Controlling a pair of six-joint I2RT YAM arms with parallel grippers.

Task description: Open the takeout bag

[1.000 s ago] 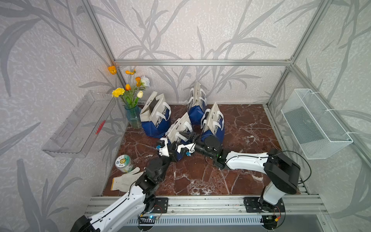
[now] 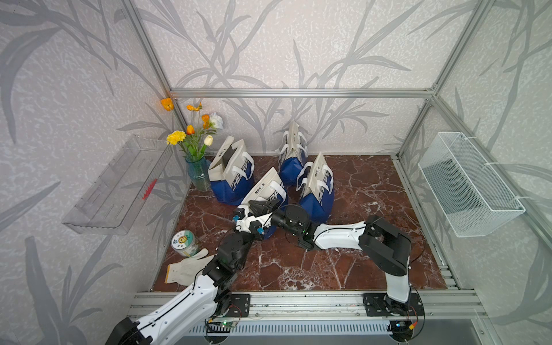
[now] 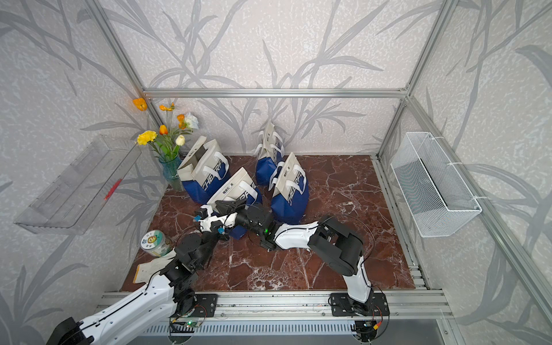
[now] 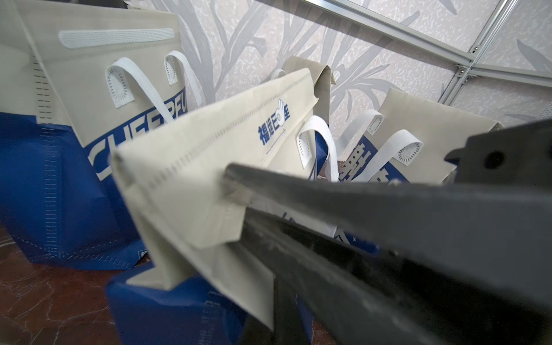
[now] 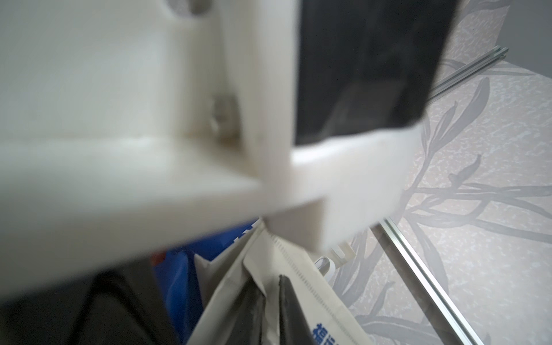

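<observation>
Several cream-and-blue bags with white handles stand on the table. The front middle bag (image 2: 261, 185), seen close in the left wrist view (image 4: 189, 141), has its top folded and leaning, with dark fingers at its near corner. My left gripper (image 2: 246, 221) is at that bag's front, mostly hidden behind the right one in the top views; it looks shut. My right gripper (image 2: 261, 212) reaches in from the right, overlapping it; its opening is hard to make out. A white housing fills much of the right wrist view, above the bag's folded flap (image 5: 293, 270).
A flower vase (image 2: 198, 172) stands back left; a round can (image 2: 184, 243) and glove (image 2: 184, 270) lie front left. Bags (image 2: 233, 181) flank the middle one. Baskets hang on the left (image 2: 103, 207) and right (image 2: 471, 189) walls. The table's right part is clearer.
My right arm has moved left toward the left gripper and the middle bag. The left arm is nearly still; the middle bag's top has shifted slightly.
</observation>
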